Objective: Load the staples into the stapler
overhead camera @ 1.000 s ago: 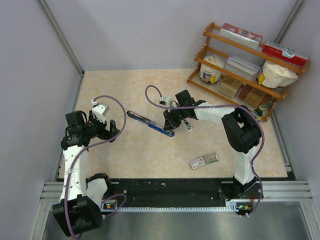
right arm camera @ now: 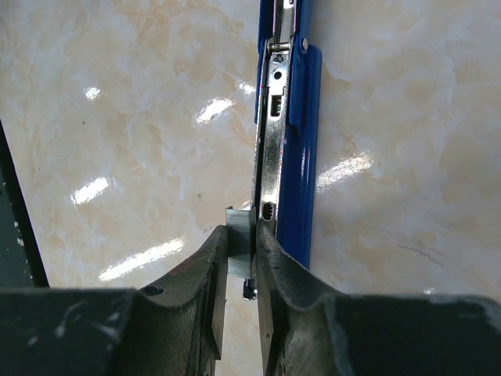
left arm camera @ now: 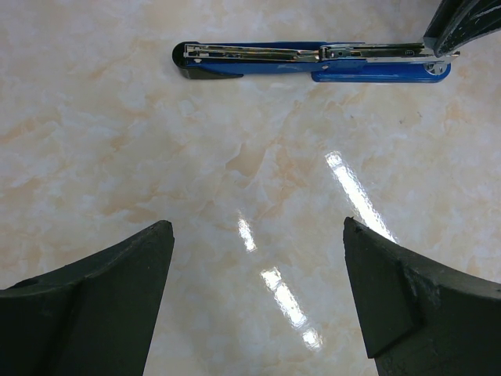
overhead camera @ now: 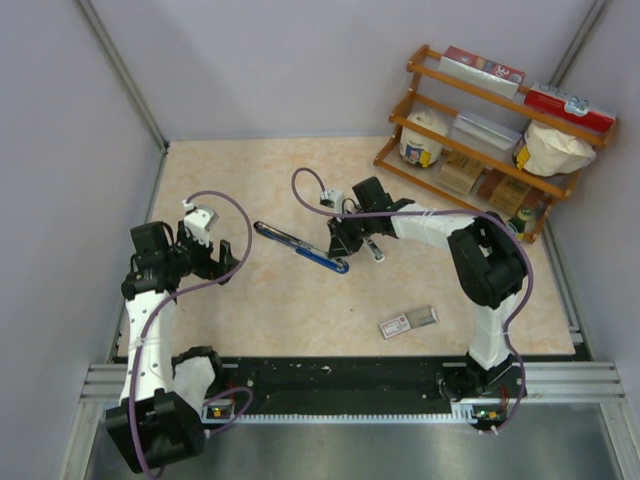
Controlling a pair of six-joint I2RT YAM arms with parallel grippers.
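Observation:
The opened blue stapler point(overhead camera: 305, 250) lies flat mid-table, its long metal channel point(right arm camera: 272, 157) exposed in the right wrist view. A grey strip of staples point(right arm camera: 239, 244) stands tilted at the channel's near end, toward its left side. My right gripper straddles the strip, one finger on either side; whether both fingers press on it is hard to tell. In the left wrist view my left gripper is wide open and empty over bare table, with the stapler beyond its fingertips.
A whitish staple box point(overhead camera: 409, 321) lies at the front right. Just right of my right gripper is a small pale object point(overhead camera: 374, 250), partly covered. The wooden shelf point(overhead camera: 480, 160) with boxes and tubs fills the back right. Table between my left gripper and the stapler is clear.
My right arm has shifted very slightly over the stapler's end. The stapler and my left arm have stayed in place.

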